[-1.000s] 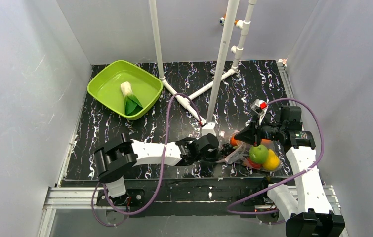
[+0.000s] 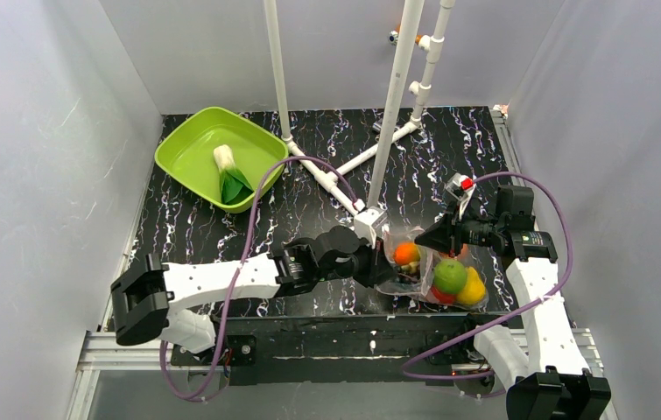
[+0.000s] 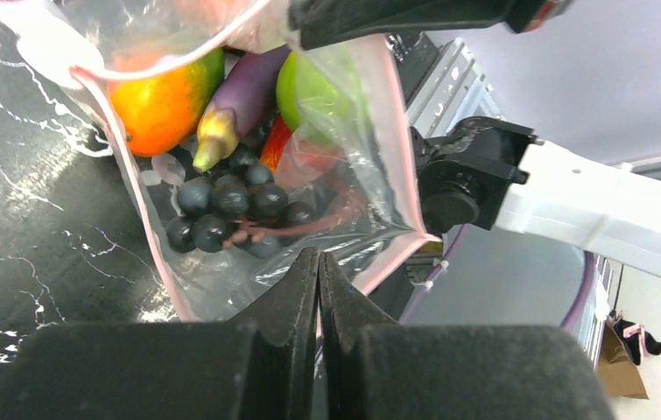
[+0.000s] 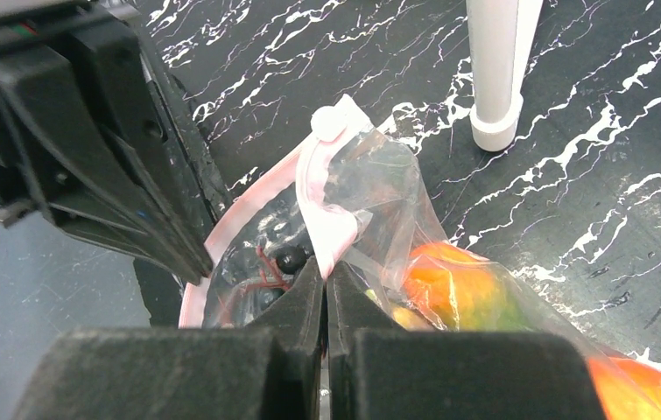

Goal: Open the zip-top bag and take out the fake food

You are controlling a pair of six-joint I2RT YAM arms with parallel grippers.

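The clear zip bag (image 3: 165,254) has pink-edged rims and gapes open between my grippers. Inside it are dark grapes (image 3: 230,199), a purple eggplant (image 3: 248,96), an orange-green fruit (image 3: 158,103) and a green fruit (image 3: 305,92); a yellow fruit (image 2: 473,287) shows from above. My left gripper is shut at the near rim, which bends at its fingertips. On the opposite rim, my right gripper is shut, with the pink edge running in between its tips. A green-and-white vegetable (image 2: 232,175) lies in the green bin (image 2: 182,164).
White pipes (image 2: 388,114) rise behind the bag, and one pipe foot (image 4: 494,127) stands close to it. Marble-patterned table (image 2: 318,131) lies bare around the bin. The table's front edge (image 2: 344,317) runs just in front of the bag.
The left arm's elbow has swung left and forward, its gripper rising well up. The bag's mouth has widened, showing more of the orange fruit. My right arm is nearly still.
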